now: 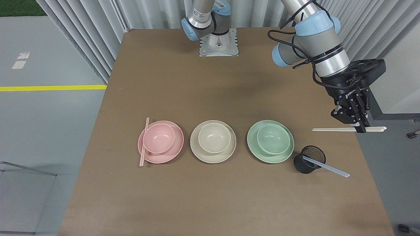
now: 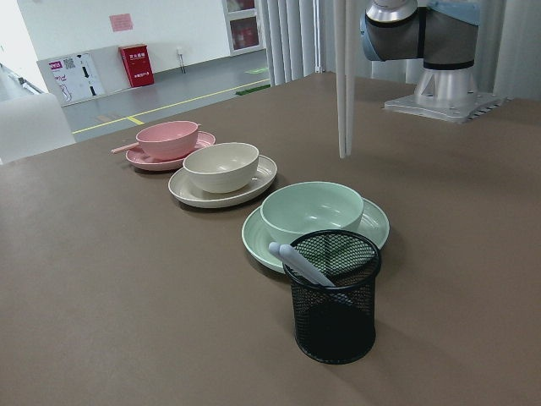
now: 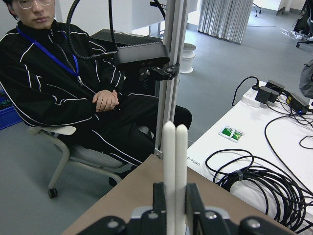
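My gripper (image 1: 359,126) is shut on white chopsticks (image 3: 169,161), held upright, tips down, over the table's right side, right of the green bowl (image 1: 273,137) on its plate. In the left view they hang at the top (image 2: 345,93), gripper out of sight. A cream bowl (image 1: 214,137) on a plate sits in the middle, a pink bowl (image 1: 159,137) on a plate at left with pink chopsticks (image 1: 142,153) across it. A black mesh holder (image 1: 305,165) at the right has pale chopsticks (image 1: 330,167) in it.
My own arm's base (image 1: 218,47) stands at the back. The table's front (image 1: 220,200) is clear. In the wrist view, a seated person (image 3: 58,83), a metal post and a white table with coiled cables (image 3: 274,191) are beyond the edge.
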